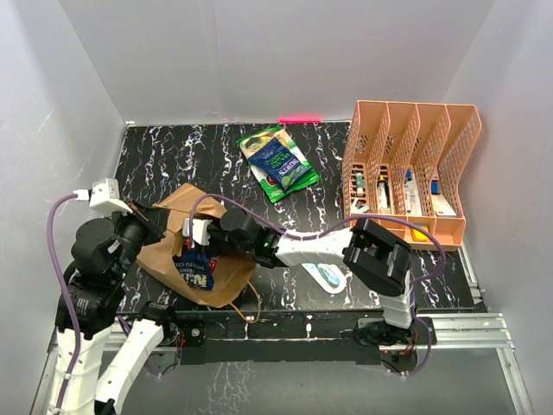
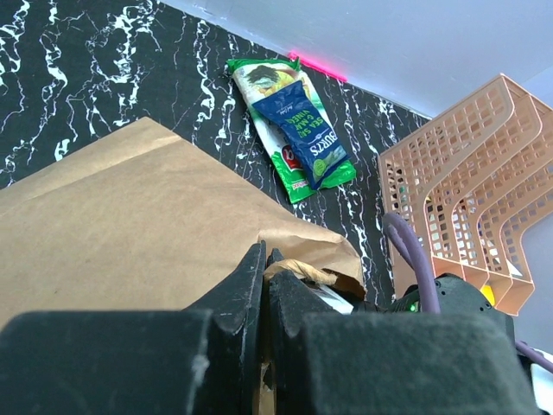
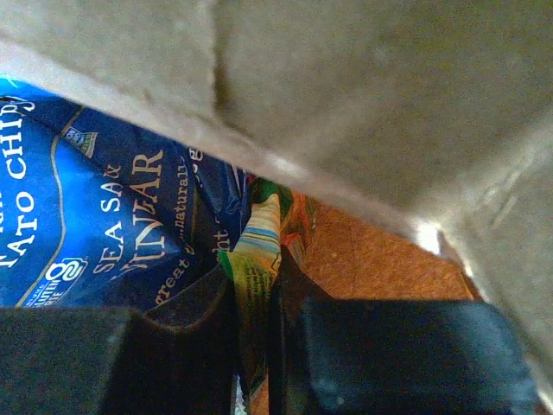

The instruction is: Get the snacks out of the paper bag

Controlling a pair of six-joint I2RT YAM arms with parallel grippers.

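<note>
The brown paper bag (image 1: pixel 157 261) lies at the lower left, with a blue potato chip bag (image 1: pixel 194 270) in its mouth. My left gripper is shut at the bag's upper edge, with a twisted paper piece, likely a handle, at its fingertips. My right gripper reaches inside the bag, shut on a colourful snack packet (image 3: pixel 259 242) beside the blue chip bag (image 3: pixel 112 199). Two snack packs, a green one (image 1: pixel 299 181) and a blue one (image 1: pixel 272 160), lie stacked on the counter behind the bag.
A peach divided organiser (image 1: pixel 410 121) with small items stands at the right. A white oval object (image 1: pixel 327 281) lies beneath the right arm. The back-left counter is otherwise clear. Grey walls enclose the sides and back.
</note>
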